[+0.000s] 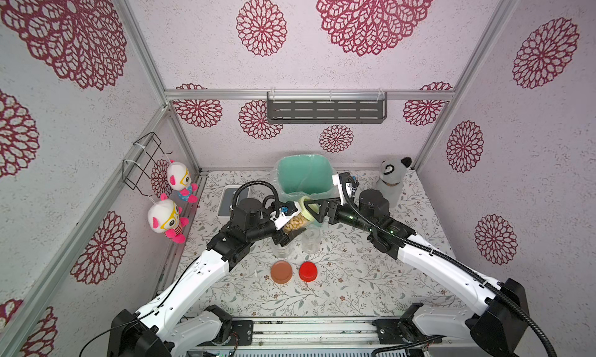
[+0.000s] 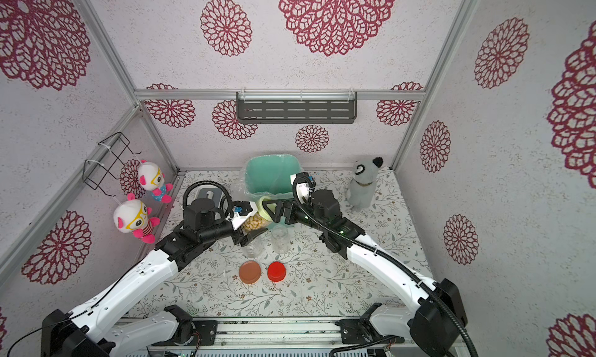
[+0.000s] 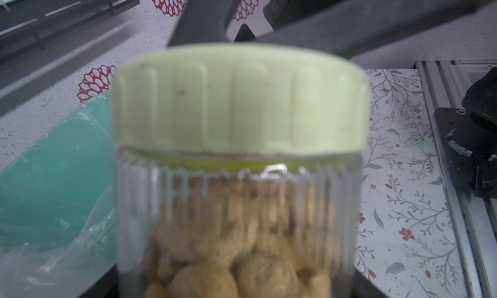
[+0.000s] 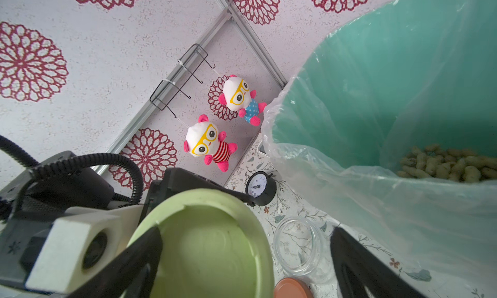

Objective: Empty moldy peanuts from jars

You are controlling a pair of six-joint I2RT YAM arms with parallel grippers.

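A clear jar of peanuts [image 3: 238,235] with a pale green lid [image 3: 238,101] lies tilted between my left gripper [image 1: 291,231], which is around its body, and my right gripper [image 1: 319,209], whose open fingers are at the lid. Whether the left fingers grip the jar is unclear. Behind stands a mint bin [image 4: 336,106] lined with plastic, with peanuts [image 4: 445,166] inside. An empty glass jar [image 4: 295,246] stands below.
An orange lid [image 1: 281,272] and a red lid [image 1: 308,271] lie at the front. A grey plush figure [image 2: 363,189] stands back right, a grey tray [image 1: 226,202] back left.
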